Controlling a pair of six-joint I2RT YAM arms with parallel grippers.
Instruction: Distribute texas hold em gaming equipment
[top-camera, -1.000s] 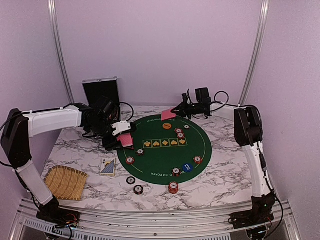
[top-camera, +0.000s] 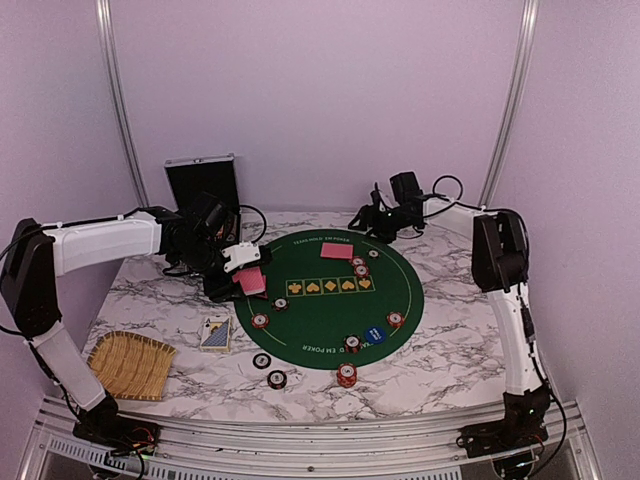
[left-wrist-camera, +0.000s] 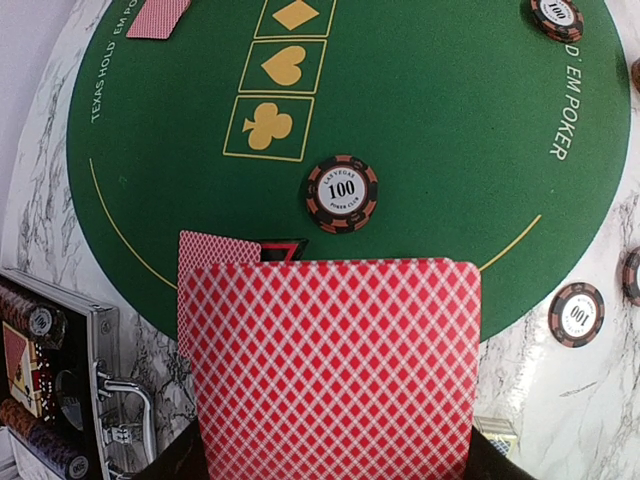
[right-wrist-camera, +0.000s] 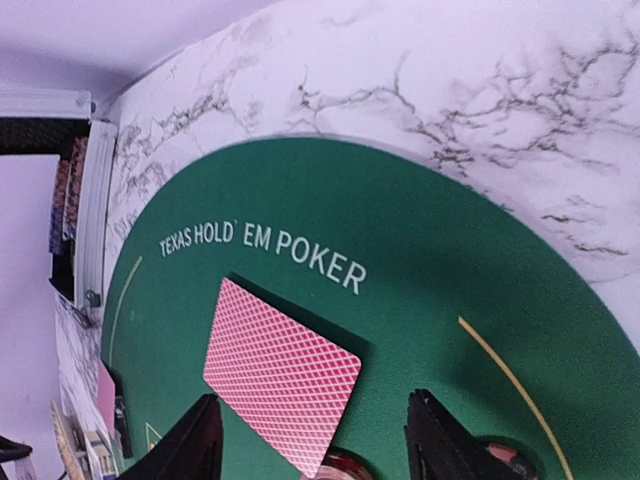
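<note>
My left gripper (top-camera: 250, 282) is shut on a thick deck of red-backed cards (left-wrist-camera: 333, 360) over the left side of the green poker mat (top-camera: 310, 320); another red card (left-wrist-camera: 215, 245) shows behind it. At the mat's back, a red-backed card (right-wrist-camera: 280, 370) lies flat beside chips (top-camera: 360, 264). My right gripper hovers above and behind that card, open, its fingers apart with nothing held. More chips (left-wrist-camera: 341, 192) and a blue marker (top-camera: 375, 335) lie on the mat.
An open chip case (top-camera: 200, 185) stands back left. A blue-backed deck (top-camera: 216, 334), a wooden tray (top-camera: 130, 362) and loose chips (top-camera: 277, 378) are on the marble front left. The marble at the right is clear.
The red card that my right gripper carried about a second ago now lies on the mat; that gripper has let go and moved right off it. The left arm is still.
</note>
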